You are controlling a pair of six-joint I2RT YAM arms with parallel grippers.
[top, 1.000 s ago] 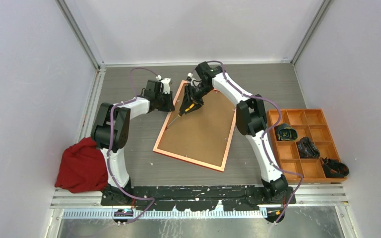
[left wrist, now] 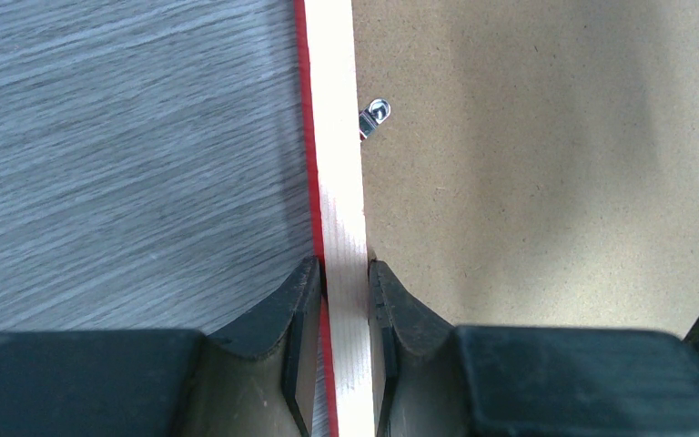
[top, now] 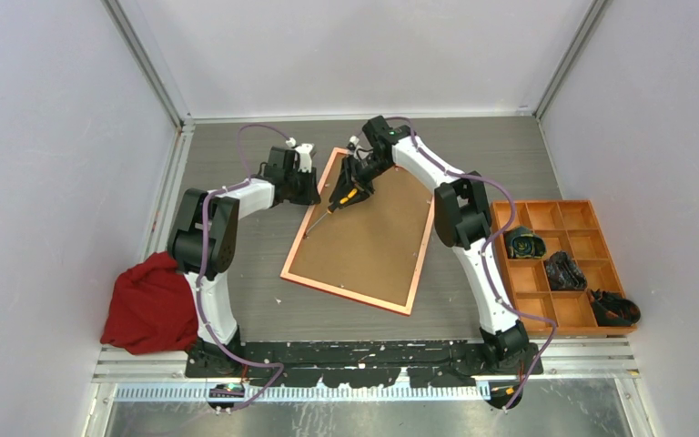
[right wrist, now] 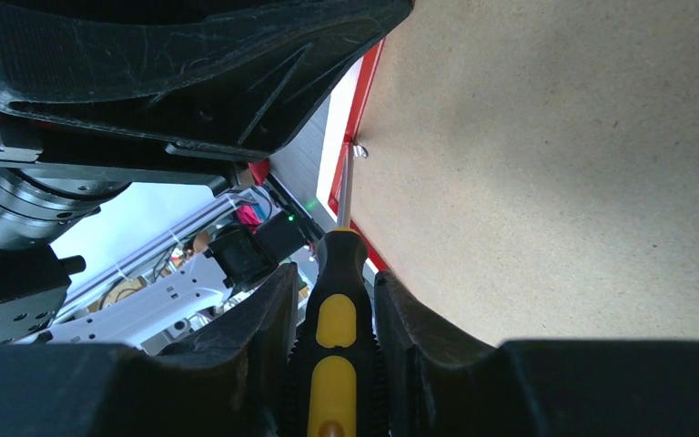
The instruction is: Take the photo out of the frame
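Note:
The picture frame (top: 346,294) lies back side up on the table, its brown backing board (top: 378,237) facing me. My left gripper is shut on the frame's left edge bar (left wrist: 339,182). A small metal clip (left wrist: 378,113) sticks out from that bar's inner side over the board. In my right gripper is a black and yellow screwdriver (right wrist: 336,323), gripped by its handle. Its shaft (right wrist: 345,189) slants down to the frame's left inner edge, its tip beside a metal clip (right wrist: 360,151). The photo itself is hidden.
An orange compartment box (top: 565,298) with several dark rolled items stands at the right. A red cloth (top: 151,305) is heaped at the left. Grey table (top: 460,303) is bare around the frame's front side.
The right arm's wrist has shifted very slightly near the frame's far end. The left arm, the frame and the screwdriver tip look unmoved.

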